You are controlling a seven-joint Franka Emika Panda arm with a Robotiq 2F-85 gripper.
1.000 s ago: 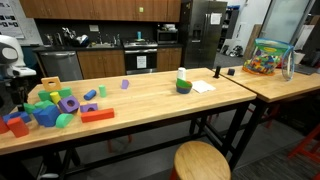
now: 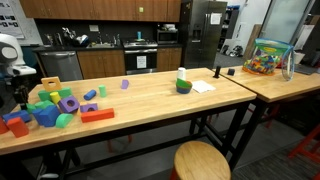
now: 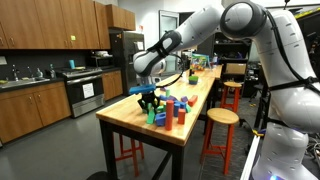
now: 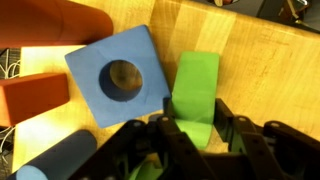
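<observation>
In the wrist view a green block (image 4: pixel 196 82) stands between the dark fingers of my gripper, which is shut on it. The block's near end is partly hidden by the fingers. To its left, a little apart, lies a blue square block (image 4: pixel 112 52) with a round hole. In the second exterior view, the white arm (image 3: pixel 147 65) reaches down to the near end of the table, where a green block (image 3: pixel 151 115) shows.
Red (image 4: pixel 38 97) and dark blue (image 4: pixel 62 156) blocks lie left of the gripper. Several coloured blocks crowd this table end; a long red block (image 2: pixel 98 115) lies beside them. The table's middle (image 2: pixel 150 100) is clear, with a green bowl (image 2: pixel 184 87) farther along.
</observation>
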